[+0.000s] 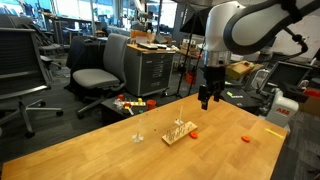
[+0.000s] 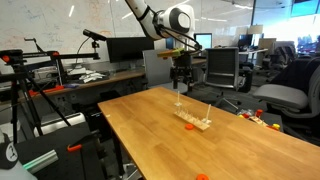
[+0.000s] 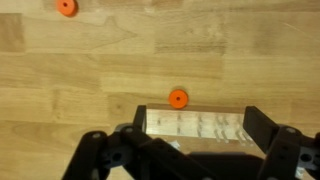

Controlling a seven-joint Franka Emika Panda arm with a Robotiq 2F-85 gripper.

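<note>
My gripper is open and empty, high over the table, its two dark fingers spread wide in the wrist view. Just ahead of the gap between them an orange ring lies flat on the wood. It touches or nearly touches the edge of a pale wooden board, which my gripper partly covers. Another orange ring lies apart at the upper left of that view. From the side, the board carries an upright peg, with the near ring beside it.
A separate white peg stands left of the board. Several small colored items gather at the table's back edge. A yellow object lies far right. Bare wood fills the left side.
</note>
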